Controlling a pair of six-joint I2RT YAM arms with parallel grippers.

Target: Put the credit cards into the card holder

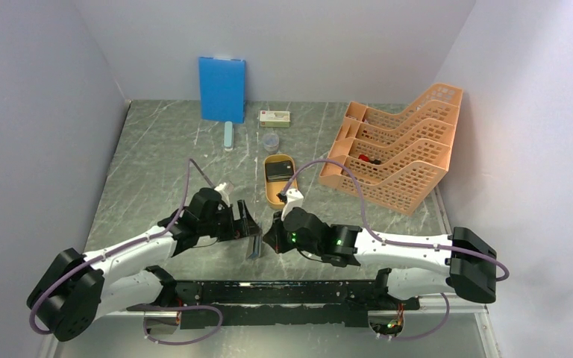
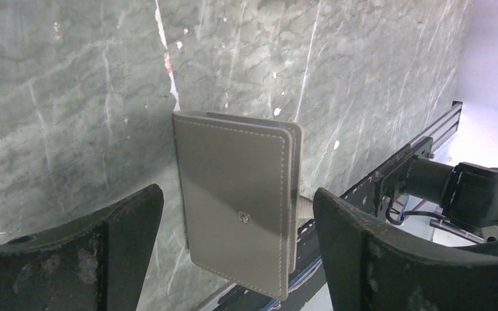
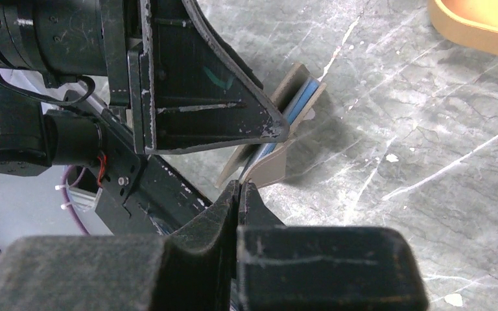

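The grey card holder (image 1: 254, 247) stands raised on edge near the table's front, blue showing inside its folds in the right wrist view. My right gripper is shut on a thin edge of the card holder (image 3: 267, 170). Above it, my left gripper is open, the card holder lying between its fingers in view, without visible contact; its black body hides part of the holder in the right wrist view.
A tan tray (image 1: 267, 192) with dark items sits behind the grippers. A peach slotted organizer (image 1: 395, 171) stands at right. A blue board (image 1: 222, 86), a small box (image 1: 274, 118) and a clear cup (image 1: 270, 143) are at the back. The left table area is clear.
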